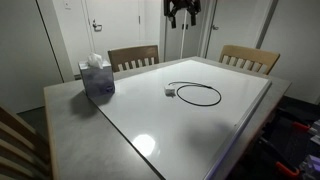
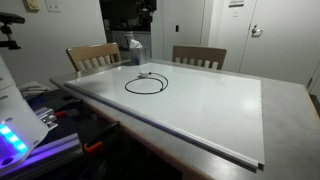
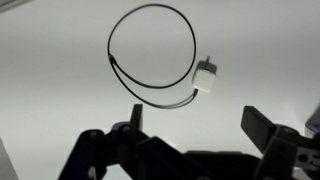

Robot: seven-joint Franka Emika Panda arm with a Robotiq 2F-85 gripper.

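A small white block-shaped plug (image 1: 169, 91) lies on the white board, joined to a thin black cable (image 1: 219, 99) that curls into a loop. In the wrist view the plug (image 3: 204, 77) has a dark prong-like end pointing up the picture, and the cable (image 3: 152, 87) leaves from its other end. High above the table, my gripper stands open with nothing between its fingers. Both plug and cable lie beyond the fingertips in that view, well apart from them. Only the lower part of the gripper (image 1: 183, 23) shows at the top edge of exterior view 1.
A grey tissue box (image 1: 97, 80) with a white tissue stands on the table's left part. Chairs (image 1: 133, 57) surround the table. Most of the white board (image 1: 160, 125) is bare, and its raised front edge (image 2: 195, 133) shows in exterior view 2.
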